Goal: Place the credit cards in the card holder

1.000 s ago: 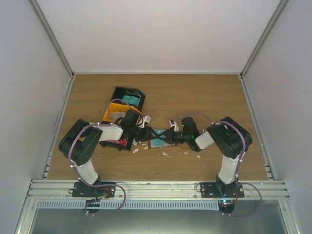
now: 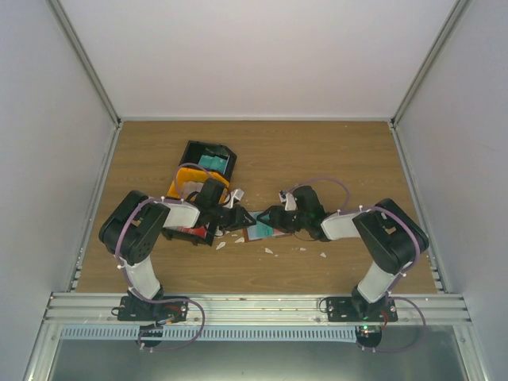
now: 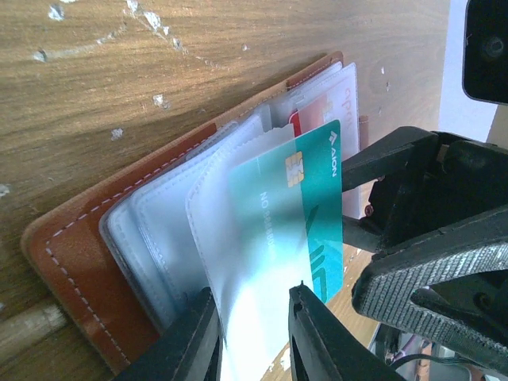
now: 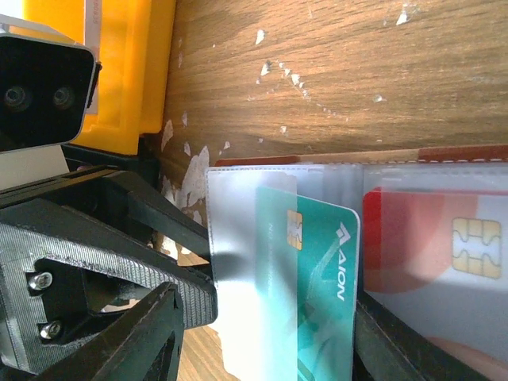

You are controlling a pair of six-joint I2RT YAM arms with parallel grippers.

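Observation:
The brown card holder [image 2: 252, 236] lies on the table between my two grippers, its clear sleeves spread. A teal AION card [image 4: 329, 278] is partly inside a clear sleeve [image 4: 236, 262], its printed end showing past the sleeve's edge. My left gripper is part open, with the sleeve's edge rising between its fingers. At the other side, my right gripper stands wide open around the sleeve and teal card, its fingers [image 4: 159, 329] apart. The card's lower end is out of sight in the right wrist view.
Behind another sleeve lies a red-and-white card [image 4: 432, 246]. An orange bin [image 2: 188, 176] and a black bin with teal cards [image 2: 212, 163] stand at the left, near the left arm. Bare table lies behind the holder.
The right gripper has shifted slightly, and its forearm has swung outward to the right. Less of the holder is covered, with more teal showing. The left arm has barely moved.

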